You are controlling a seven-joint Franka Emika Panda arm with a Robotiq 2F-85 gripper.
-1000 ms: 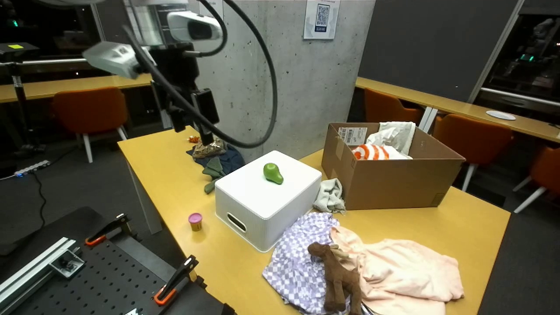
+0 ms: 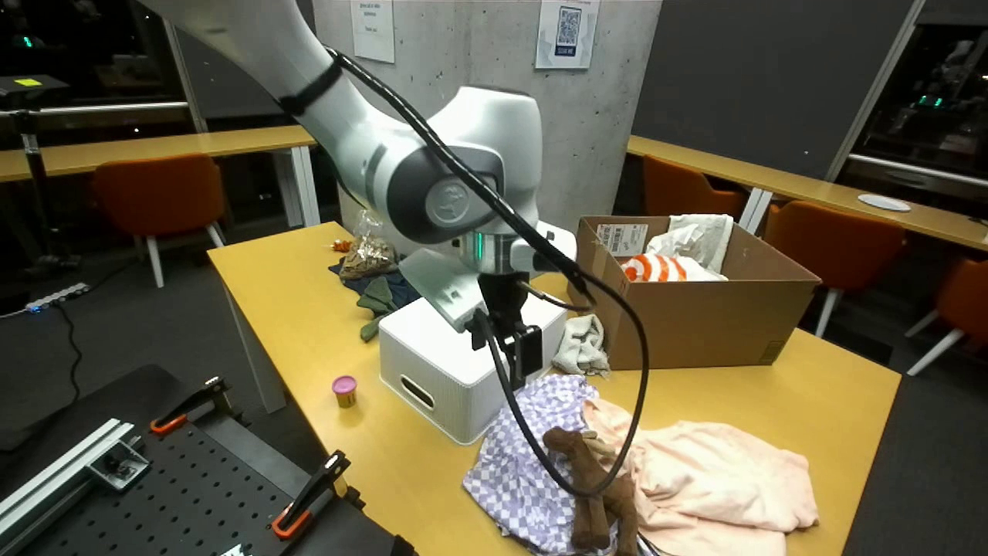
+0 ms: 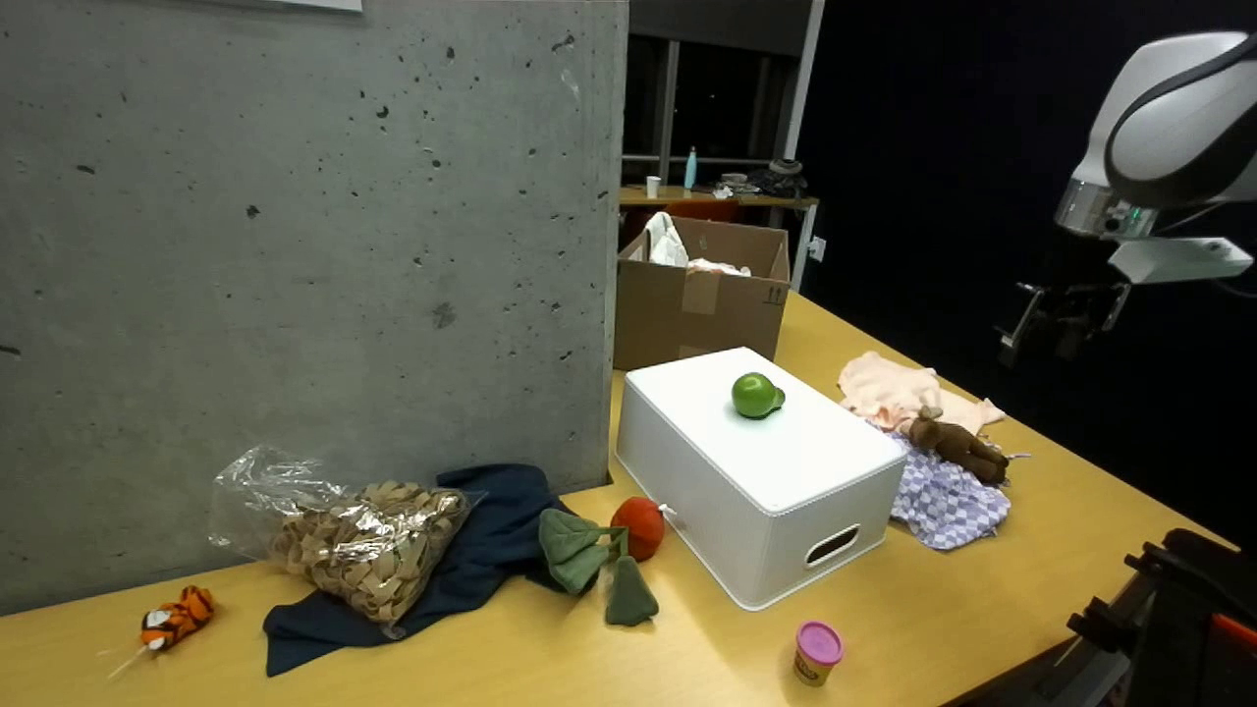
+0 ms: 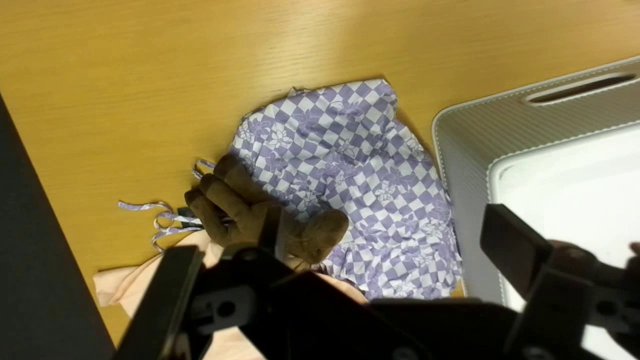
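Note:
My gripper stands open and empty, with its fingers wide apart. In exterior view 2 the gripper hangs well above the table, over the side with the cloths. A brown plush animal lies on a purple-and-white checked cloth, apart from the fingers. Beside it is a peach cloth. A green pear rests on the lid of a white box; in exterior view 1 the arm hides that pear.
An open cardboard box holding cloths stands at the back, with a grey cloth near it. A purple-lidded tub, plush vegetables, a dark cloth, a plastic bag and a tiger toy occupy the other side.
My arm has swung from the upper left across the white box toward the cloths, and it looks lower in exterior view 1. The objects on the table have not visibly moved.

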